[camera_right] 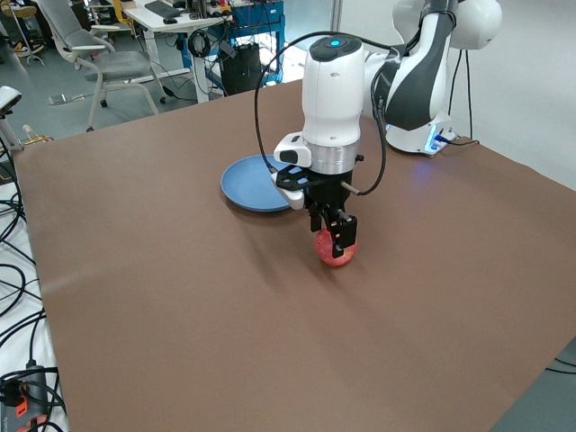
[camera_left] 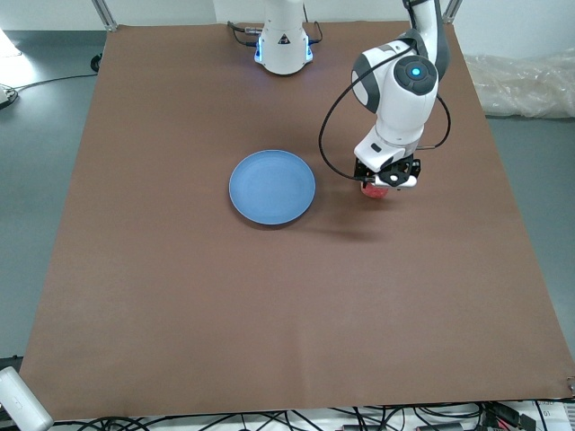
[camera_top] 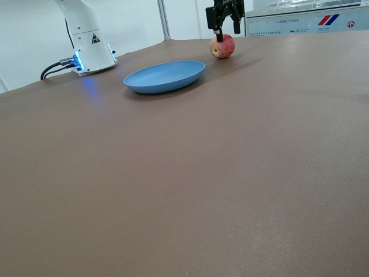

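Note:
A red apple (camera_top: 222, 49) rests on the brown table right of a blue plate (camera_left: 271, 187). My black gripper (camera_top: 227, 33) is over the apple, fingers spread on either side at its upper part, open. In the right view the gripper (camera_right: 333, 236) hangs down at the apple (camera_right: 337, 254), partly in front of the plate (camera_right: 247, 187). In the left view the apple (camera_left: 375, 192) is mostly hidden under the wrist.
The brown table (camera_left: 287, 314) is otherwise clear. My white robot base (camera_left: 283, 45) stands at the back. Cables lie along the near edge, outside the tabletop.

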